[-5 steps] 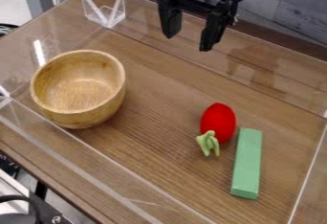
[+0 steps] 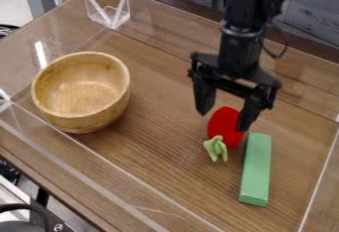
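Observation:
My gripper (image 2: 228,94) hangs above the middle right of the wooden table, dark, its fingers apart and pointing down with nothing seen held. Just below it lies a red rounded object (image 2: 225,123) with a pale green piece (image 2: 216,149) at its lower end, partly behind the fingertips or close under them. To the right of that lies a long green block (image 2: 257,167).
A tan round bowl (image 2: 82,89) sits at the left. A small white wire-like or clear item (image 2: 109,8) stands at the upper left. The table (image 2: 146,176) is bare in the centre and near front.
My gripper has come down and toward the front from the back of the table to just above the red object. The objects on the table look unmoved.

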